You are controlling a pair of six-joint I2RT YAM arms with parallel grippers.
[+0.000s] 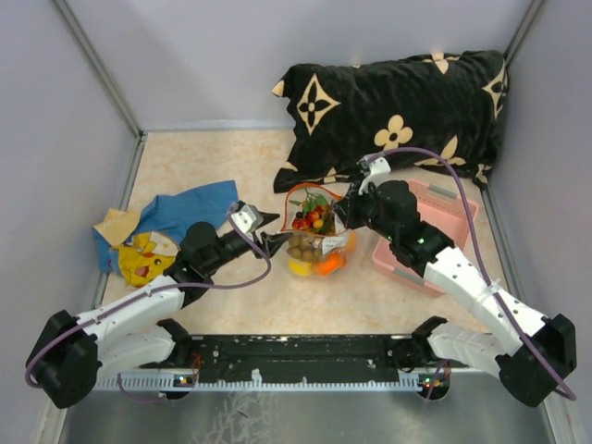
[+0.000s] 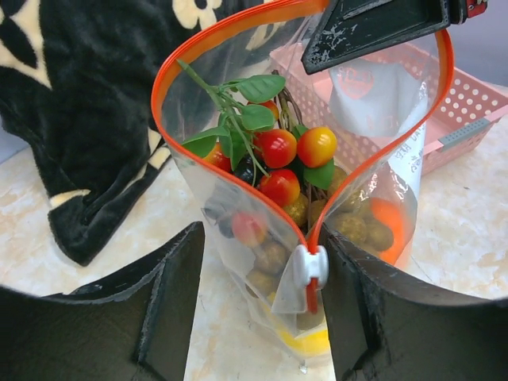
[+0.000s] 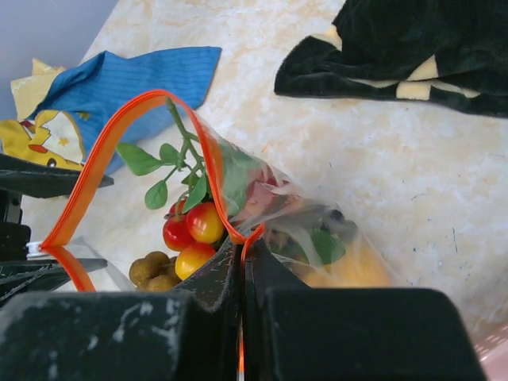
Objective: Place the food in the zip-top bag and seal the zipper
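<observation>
The clear zip bag (image 1: 313, 254) with orange zipper rim stands upright at centre, mouth open, holding cherry tomatoes (image 2: 278, 147), leaves, olives and yellow and orange pieces. My left gripper (image 1: 270, 232) is open; its fingertips in the left wrist view straddle the white slider (image 2: 312, 266) at the near end of the zipper. My right gripper (image 1: 344, 205) is shut on the bag's orange rim at the far side, seen between its fingertips in the right wrist view.
A pink basket (image 1: 425, 277) stands right of the bag. A black patterned blanket (image 1: 388, 102) lies along the back. A blue cloth (image 1: 190, 208) with a yellow print lies at the left. The front of the table is clear.
</observation>
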